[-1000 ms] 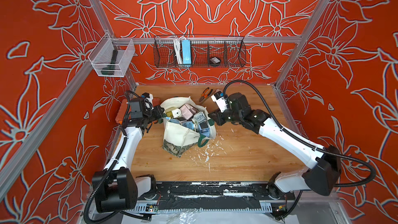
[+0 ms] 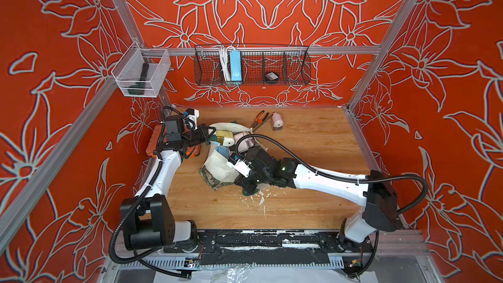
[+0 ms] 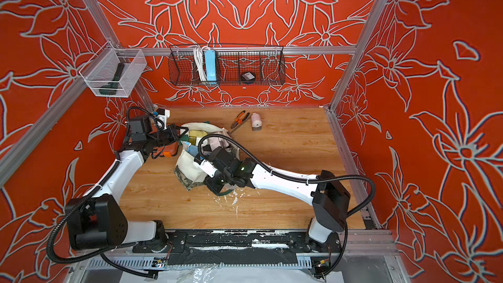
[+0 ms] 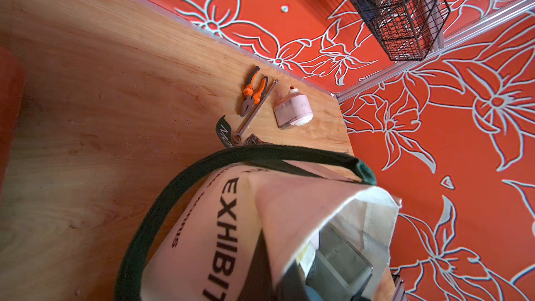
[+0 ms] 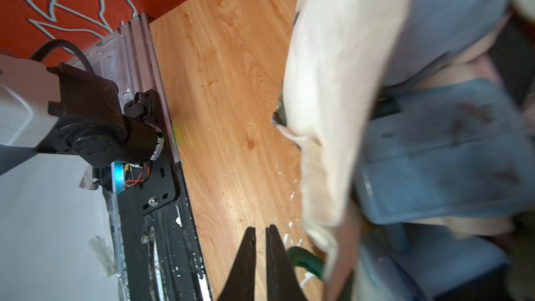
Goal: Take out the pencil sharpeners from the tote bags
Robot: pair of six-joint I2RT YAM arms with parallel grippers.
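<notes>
A cream tote bag with green handles [image 2: 220, 168] lies open on the table, holding blue, pink and yellow items; the right wrist view shows a blurred blue box [image 5: 445, 156] inside. My left gripper [image 2: 207, 132] is at the bag's upper left rim, its fingertips mostly hidden in its wrist view by fabric and the handle. My right gripper [image 2: 245, 183] is low over the bag's front right; in its wrist view the dark fingers [image 5: 273, 262] are close together beside the cream fabric, with a narrow gap.
Pliers [image 2: 259, 119], a wrench and a pink bottle [image 2: 277, 121] lie behind the bag. An orange case [image 2: 155, 139] sits at left. Wire and white baskets [image 2: 251, 65] hang on the walls. The table's right side is clear.
My right arm has swung left and toward the front, down over the bag, now covering much of it. My left gripper has shifted slightly up and right at the rim.
</notes>
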